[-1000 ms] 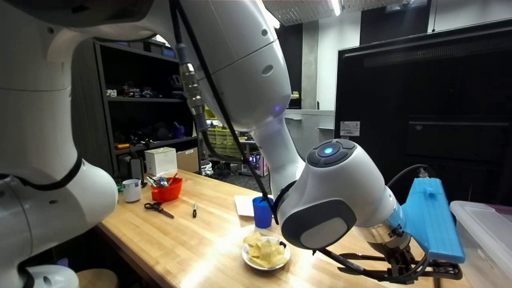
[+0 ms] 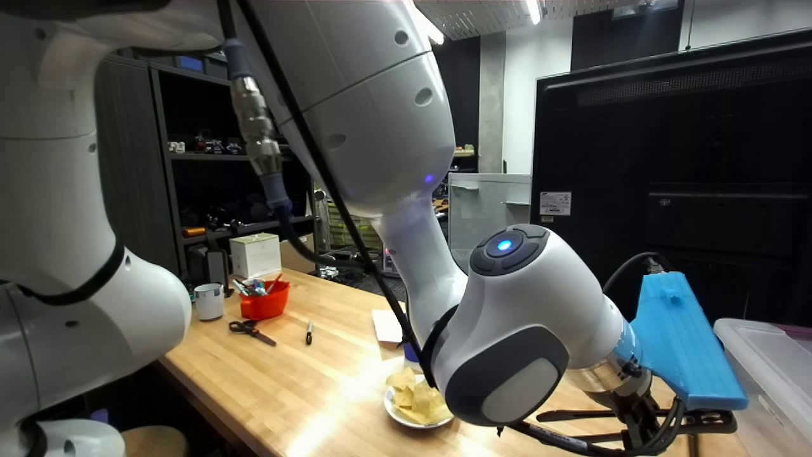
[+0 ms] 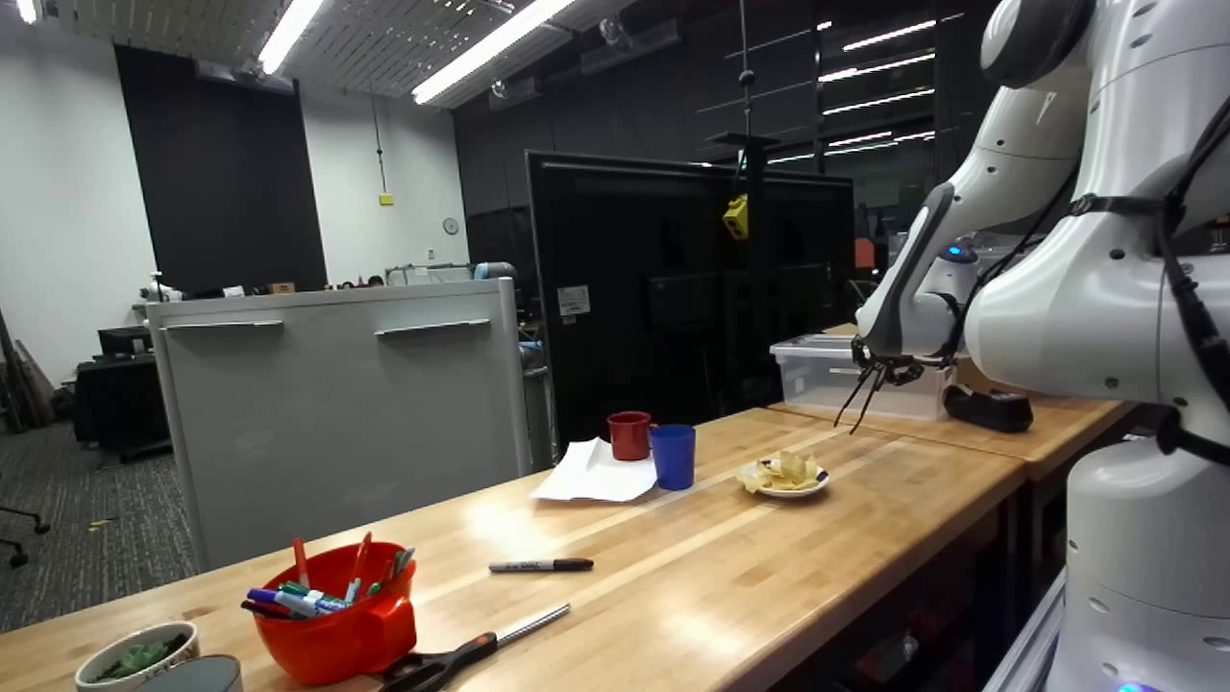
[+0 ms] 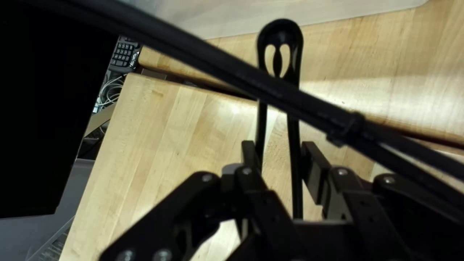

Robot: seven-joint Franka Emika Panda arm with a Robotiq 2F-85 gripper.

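Note:
My gripper is shut on a pair of black tongs, its fingers against the outside of the two slim arms. In the wrist view, the tongs' slotted, rounded end points away from the fingers. Exterior view 2 has the gripper over the table's far part, with two thin dark tong arms slanting down in the air. A plate of yellow chips stands on the table, to the left of and below the tong tips in that view. The tongs touch neither plate nor chips.
Near the plate are a blue cup, a red mug and white paper. A clear bin stands behind the gripper. A marker, scissors and a red pen holder lie farther off. Mid-table is mostly free.
In exterior view 1, the arm's elbow and wrist have shifted left and slightly down, now covering most of the blue cup. The held tongs have tilted a little. The plate has not moved.

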